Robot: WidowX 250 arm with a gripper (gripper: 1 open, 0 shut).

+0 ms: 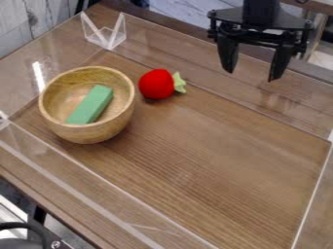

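The black gripper (254,51) hangs over the back right of the wooden table, its dark fingers spread apart with nothing visible between them. A wooden bowl (115,130) at the left holds a green block (90,104). A round red object (156,84) with a pale green tip, like a strawberry, lies to the right of the bowl, left of and lower in view than the gripper.
A clear V-shaped piece (107,29) stands at the back left. The middle and front right of the table (208,175) are bare. Cables and a dark part show at the bottom left edge.
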